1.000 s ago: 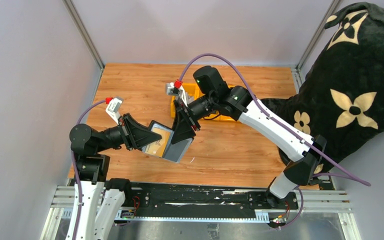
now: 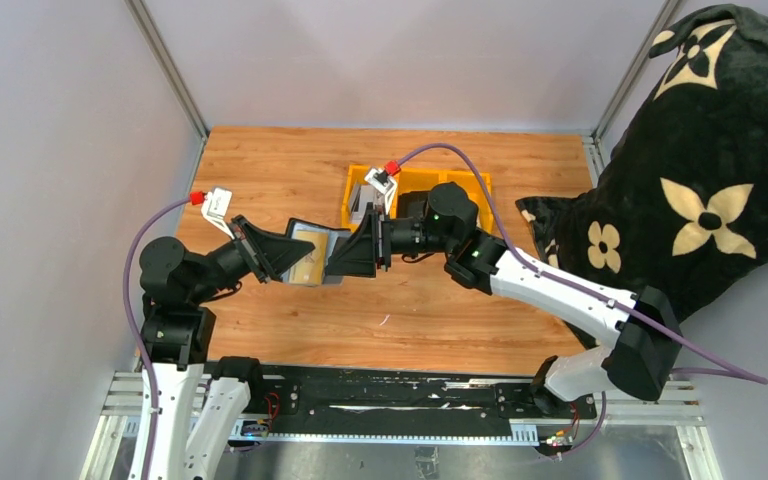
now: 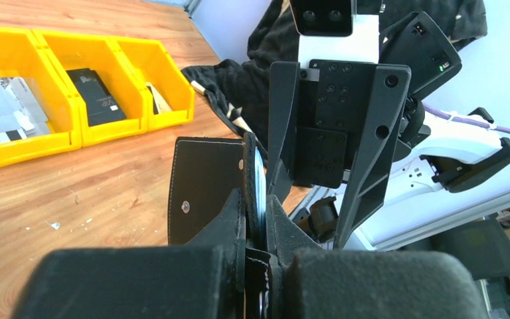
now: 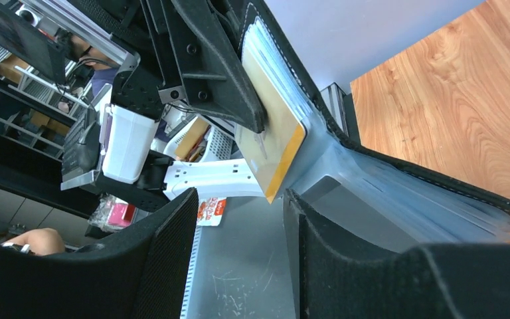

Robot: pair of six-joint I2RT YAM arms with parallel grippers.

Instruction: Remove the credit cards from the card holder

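A black card holder with clear sleeves (image 4: 365, 183) hangs open above the table, its stitched cover (image 3: 199, 189) facing the left wrist camera. My left gripper (image 2: 282, 270) is shut on one side of it; a dark finger (image 4: 229, 93) presses over a gold card with a yellow edge (image 4: 285, 159). That card (image 2: 309, 262) shows in its sleeve in the top view. From the right, my right gripper stands open near the holder. In its wrist view the card's lower corner appears between the fingertips, but contact cannot be told. The right arm partly covers the holder from above.
Yellow bins (image 3: 60, 136) stand on the table behind the arms, holding several pale cards (image 3: 13, 106) and a dark item (image 3: 96, 96). A dark patterned cushion (image 2: 700, 180) fills the right side. The front of the table is clear.
The left gripper and holder shifted slightly, turning a little.
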